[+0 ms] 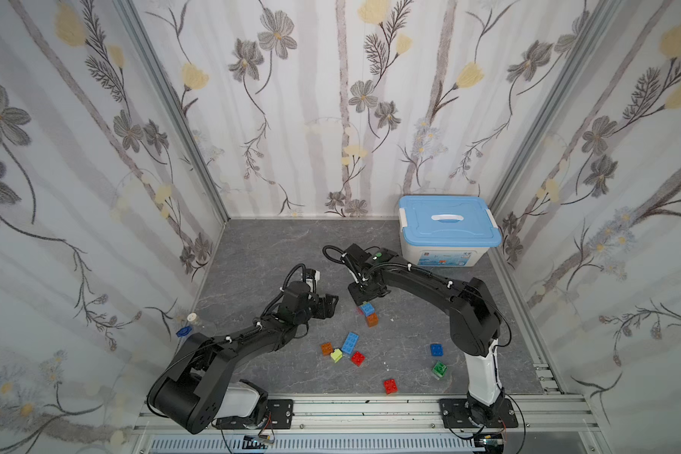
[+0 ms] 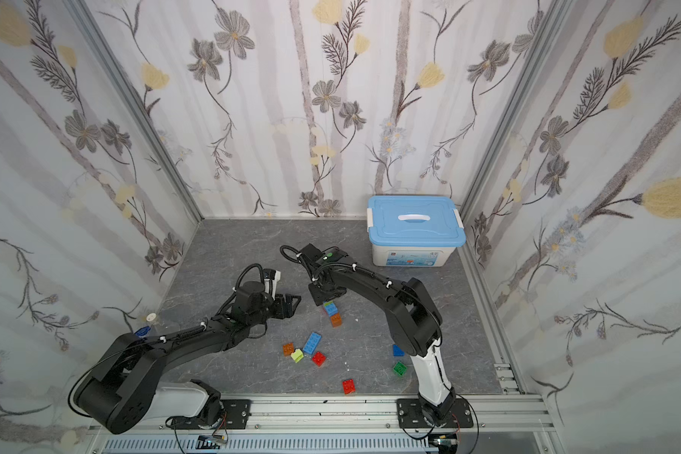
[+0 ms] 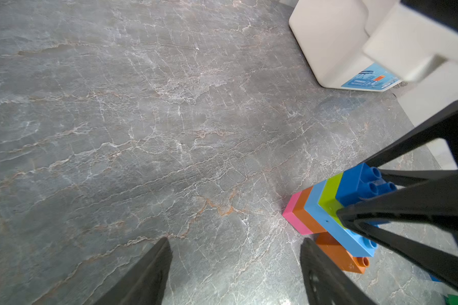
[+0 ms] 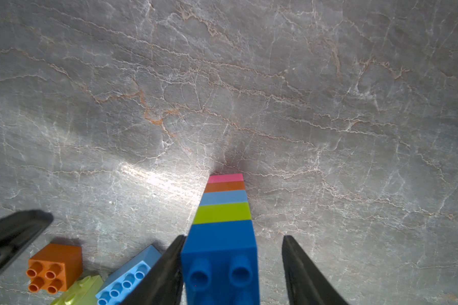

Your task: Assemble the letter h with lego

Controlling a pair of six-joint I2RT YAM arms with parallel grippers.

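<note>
A multicolour brick stack of pink, orange, light blue, green and dark blue (image 4: 218, 236) stands between the fingers of my open right gripper, against the left finger. In the left wrist view a light blue brick and an orange brick (image 3: 335, 254) project from the stack's lower side, partly hidden by that gripper. My left gripper is open and empty, left of the stack. Loose orange (image 1: 326, 348), light blue (image 1: 349, 343), pale green (image 1: 336, 355) and red (image 1: 358, 358) bricks lie toward the front.
A lidded storage box (image 1: 448, 227) sits at the back right. A red brick (image 1: 390, 386) lies at the front edge, blue (image 1: 436, 349) and green (image 1: 439, 369) ones at the front right. The back left of the table is clear.
</note>
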